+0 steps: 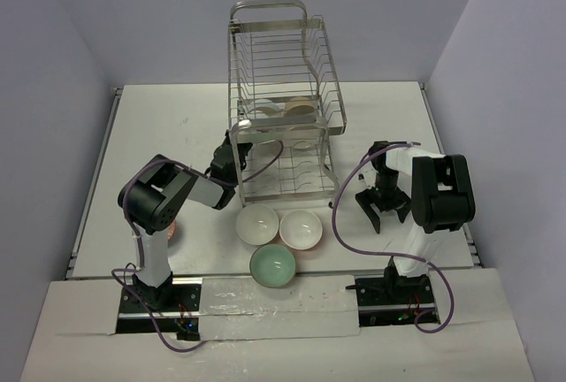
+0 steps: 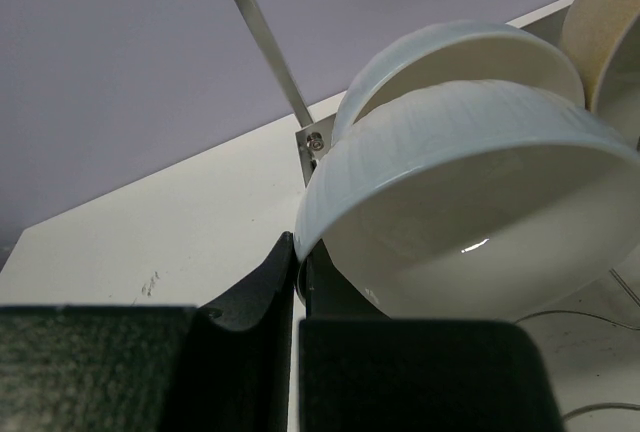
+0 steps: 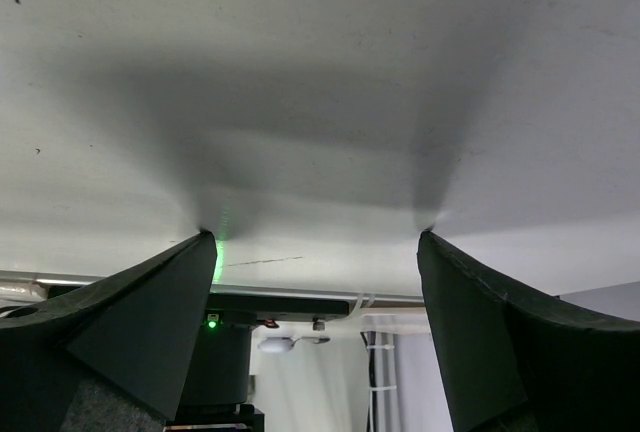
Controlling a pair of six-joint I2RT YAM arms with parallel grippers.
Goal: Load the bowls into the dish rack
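My left gripper is at the left side of the steel dish rack (image 1: 279, 26), its fingertips meeting at the rim of a pale blue-white bowl (image 2: 480, 222). A second pale bowl (image 2: 440, 52) and a beige bowl (image 2: 612, 22) stand tilted behind it. In front of the rack lie two white bowls (image 1: 258, 223) (image 1: 301, 229) and a green bowl (image 1: 272, 265). My right gripper is open low over the bare table at the rack's right, nothing between its fingers.
An orange dish (image 1: 172, 232) is partly hidden under the left arm. Walls enclose the table (image 1: 159, 117) at the back and sides. The table's back corners are clear.
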